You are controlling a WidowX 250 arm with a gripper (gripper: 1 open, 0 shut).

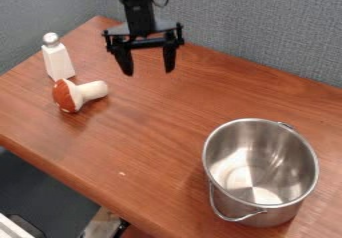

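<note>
The black gripper [146,50] hangs open over the back of the wooden table, its two fingers spread wide with nothing between them. Below it to the left, a toy mushroom [79,94] with an orange cap and pale stem lies on its side. A white bottle [58,59] stands upright behind the mushroom, near the left edge. A steel pot [259,170] with a wire handle stands at the front right.
The table [160,152] is clear through its middle and back right. Grey padded walls [267,32] border the back and left. The table's front left edge drops to a dark gap.
</note>
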